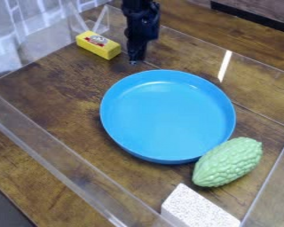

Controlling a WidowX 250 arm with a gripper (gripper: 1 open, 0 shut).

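Note:
My gripper [136, 55] is at the back of the wooden tray area, pointing down, just right of a yellow box [98, 49] with a red and white label. The gripper is dark and small in view; whether its fingers are open or shut does not show clearly. A blue round plate [167, 116] lies in the middle.
A pale green bumpy vegetable [227, 162] lies at the plate's lower right. A white speckled block [199, 208] sits at the front right. Clear plastic walls surround the area. Bare wood [43, 93] shows to the left and behind the plate.

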